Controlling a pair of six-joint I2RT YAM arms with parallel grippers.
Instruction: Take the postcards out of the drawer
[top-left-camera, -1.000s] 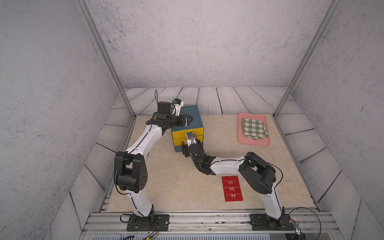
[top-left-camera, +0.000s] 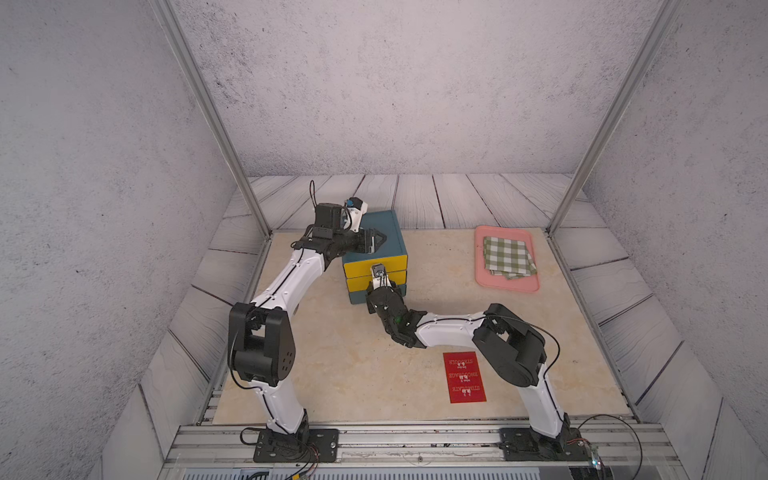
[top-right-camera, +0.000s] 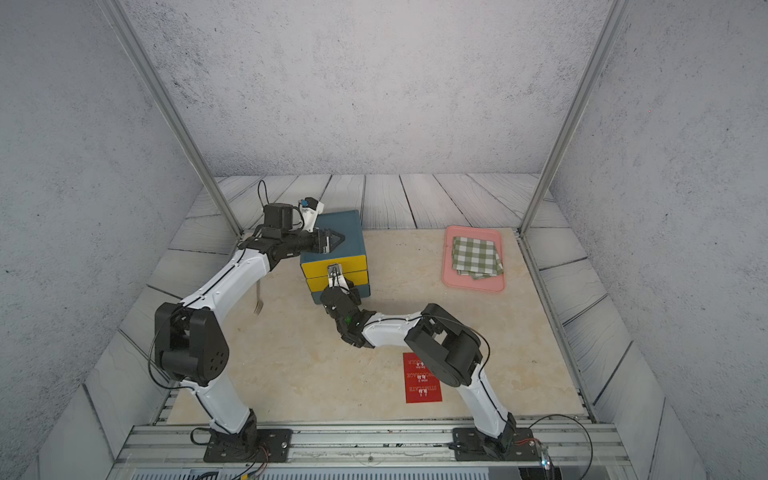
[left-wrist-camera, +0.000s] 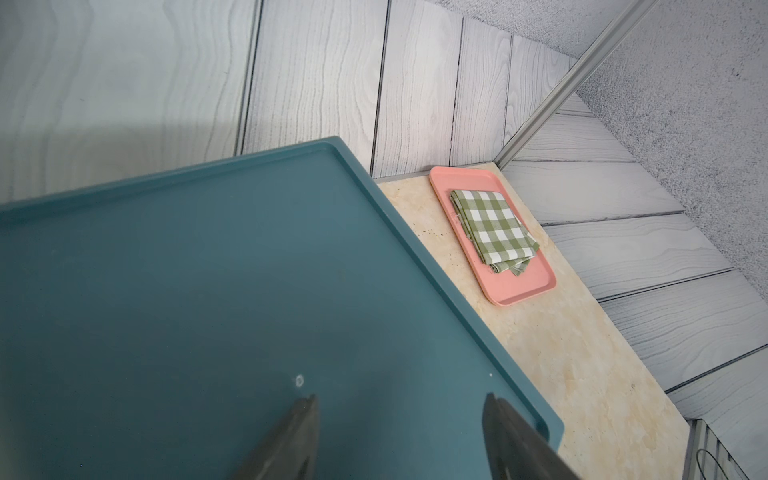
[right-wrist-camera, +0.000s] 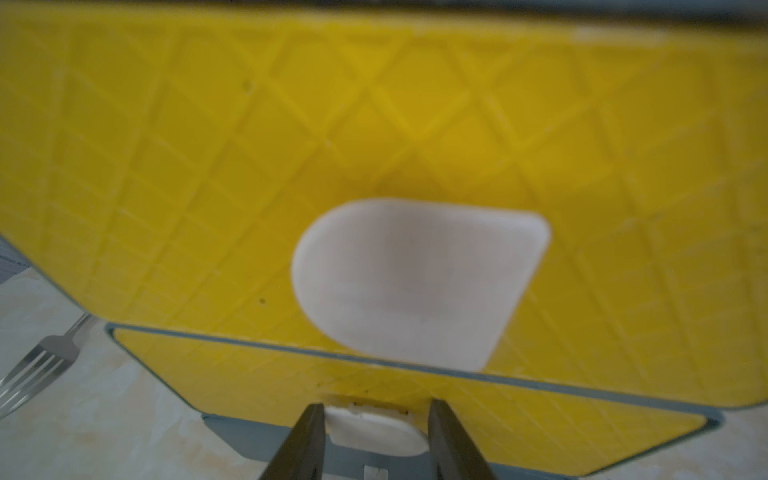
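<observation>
A teal box (top-left-camera: 382, 226) with two yellow drawer fronts stands at the table's back left. Both the upper drawer (right-wrist-camera: 200, 160) and the lower drawer (right-wrist-camera: 240, 368) look shut; their insides are hidden and no postcards show there. My left gripper is over the box top, its fingers apart with nothing between them. In front of the lower drawer, my right gripper has its fingers part open on either side of the white lower handle (right-wrist-camera: 372, 433). Whether they touch it cannot be told.
A red printed sheet (top-left-camera: 465, 377) lies on the table at front right. At back right is a pink tray (top-left-camera: 508, 283) with a checked cloth (top-left-camera: 505, 256). A fork (right-wrist-camera: 44, 364) lies left of the box. The table's middle right is clear.
My right gripper has shifted slightly at the front of the box, its forearm drawing a little leftward. The left arm and the box have stayed in place.
</observation>
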